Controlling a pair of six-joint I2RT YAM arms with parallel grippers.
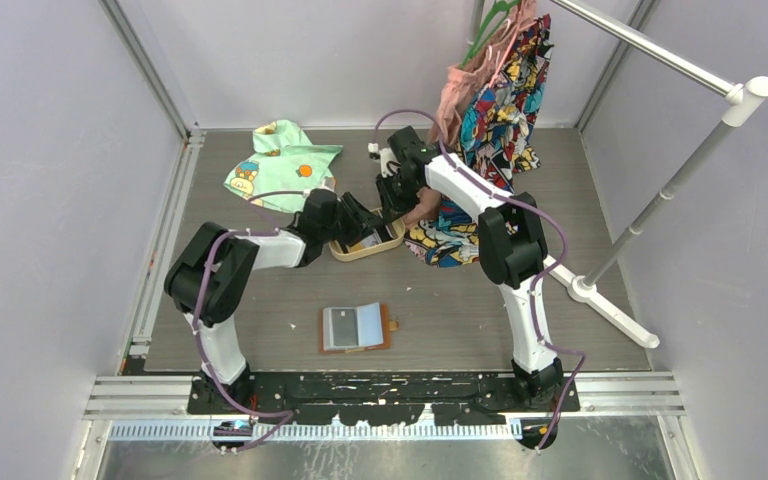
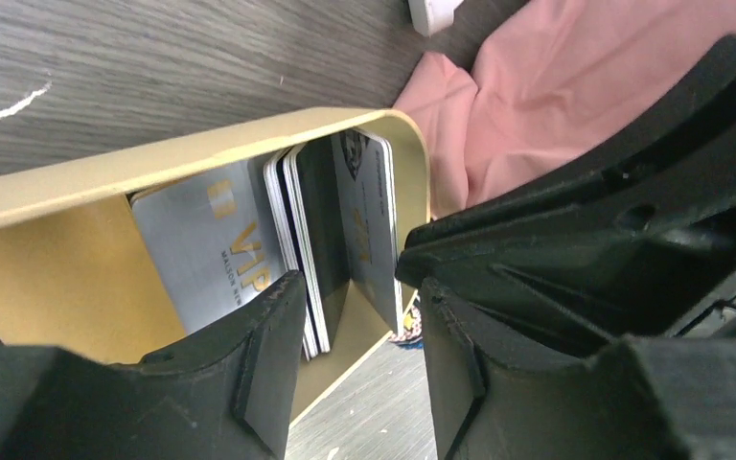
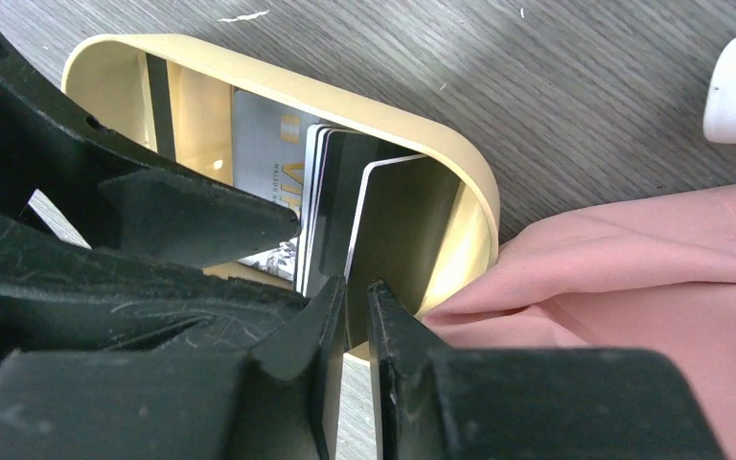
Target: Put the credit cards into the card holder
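The tan oval tray (image 1: pixel 365 252) holds several credit cards, standing and lying in it. At its right end a silver card leans upright; its dark back (image 3: pixel 402 225) faces the right wrist view. My right gripper is shut on this card's edge. A stack of cards (image 2: pixel 292 230) stands beside it, and another silver card (image 2: pixel 201 240) lies to the left. Over the tray, my left gripper is open, its fingers apart and empty, with the cards beyond them. The brown card holder (image 1: pixel 386 328) lies open on the table, clear sleeves showing.
A green patterned cloth (image 1: pixel 290 165) lies behind the left arm. Pink cloth (image 3: pixel 632 259) and a colourful garment (image 1: pixel 505 110) hang right of the tray from a white rack (image 1: pixel 615 235). Both grippers are close together over the tray. The table around the card holder is clear.
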